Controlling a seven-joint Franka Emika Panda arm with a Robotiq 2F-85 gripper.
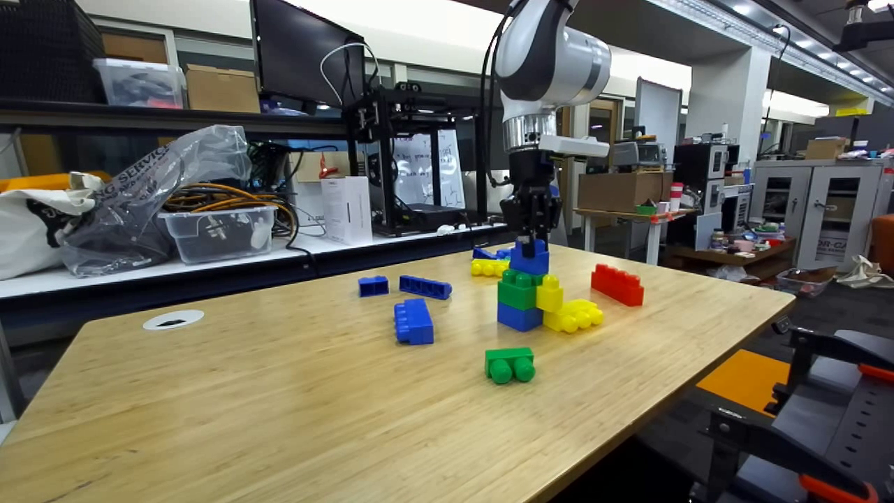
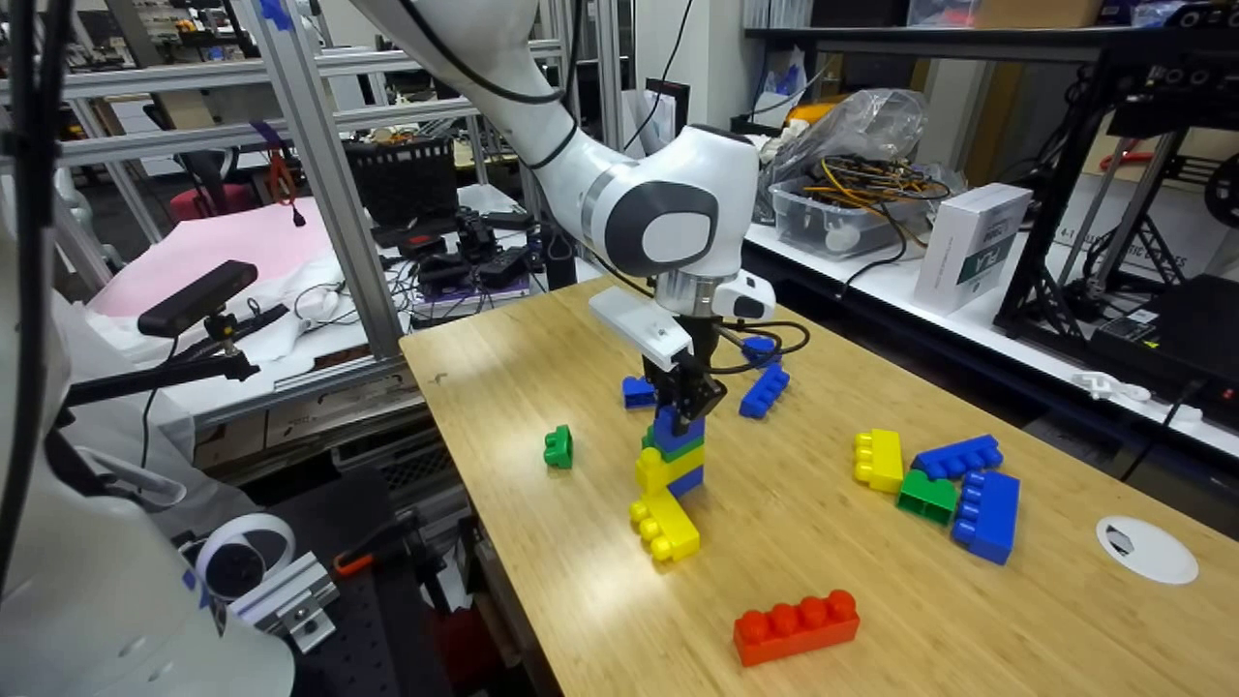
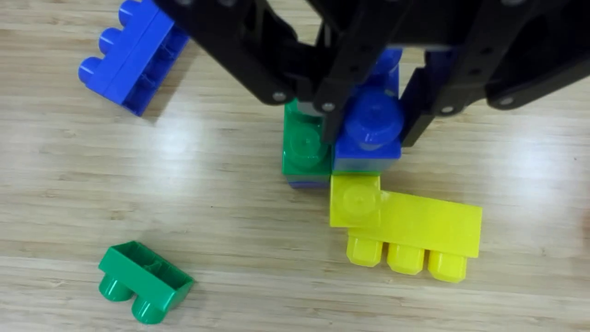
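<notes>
My gripper is shut on a blue block (image 3: 376,119), the top piece of a small stack. Beneath that block come a green block (image 1: 517,290) and a yellow block (image 1: 550,295), with another blue block (image 1: 519,317) at the bottom. From the second exterior view, the gripper (image 2: 685,412) points down onto the stack, and its yellow piece (image 2: 668,470) faces the near side. Close against the stack lies a loose yellow block (image 3: 431,221), its studs sideways. The stack's base touches the table.
A loose green block (image 3: 146,282) and a blue block (image 3: 135,58) lie near the stack. The red block (image 2: 797,628) sits apart. Several blue, yellow and green pieces form a cluster near the white disc (image 2: 1147,550). Much of the table's left side (image 1: 251,402) is bare.
</notes>
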